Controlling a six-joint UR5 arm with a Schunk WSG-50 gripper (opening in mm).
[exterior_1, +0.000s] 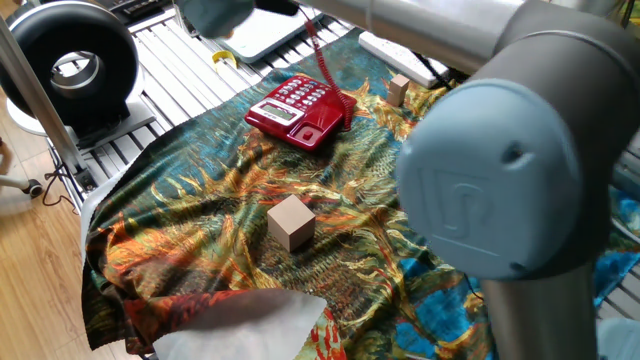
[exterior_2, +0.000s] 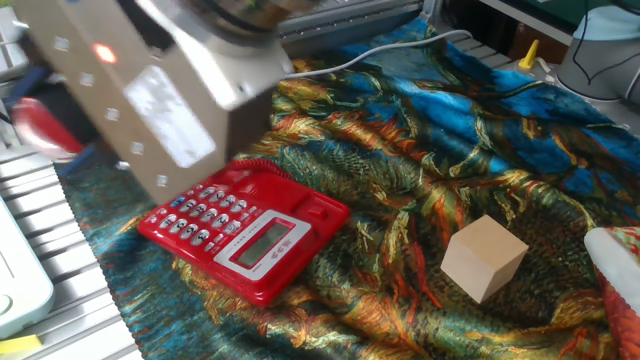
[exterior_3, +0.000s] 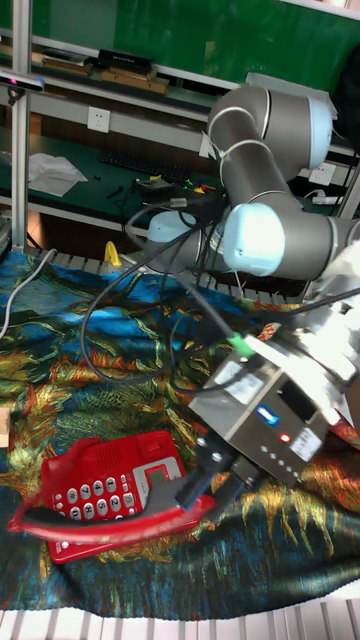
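The red telephone base (exterior_1: 312, 128) sits on the patterned cloth, its keypad and display uncovered. Above it, in exterior view 3, the red handset (exterior_3: 117, 530) is lifted off its cradle, with its dark inner side showing. My gripper (exterior_3: 216, 494) appears shut on one end of the handset. In exterior view 2 part of the blurred handset (exterior_2: 45, 130) shows at the left, beyond the gripper body. A coiled red cord (exterior_1: 325, 70) stretches upward from the base in exterior view 1, where the fingers are out of frame.
A wooden cube (exterior_1: 292, 222) rests on the cloth in front of the phone, and a smaller wooden block (exterior_1: 398, 90) lies behind it. A black ring-shaped device (exterior_1: 70, 70) stands at the left. Loose black cables hang around the arm (exterior_3: 256, 160). The cloth between phone and cube is clear.
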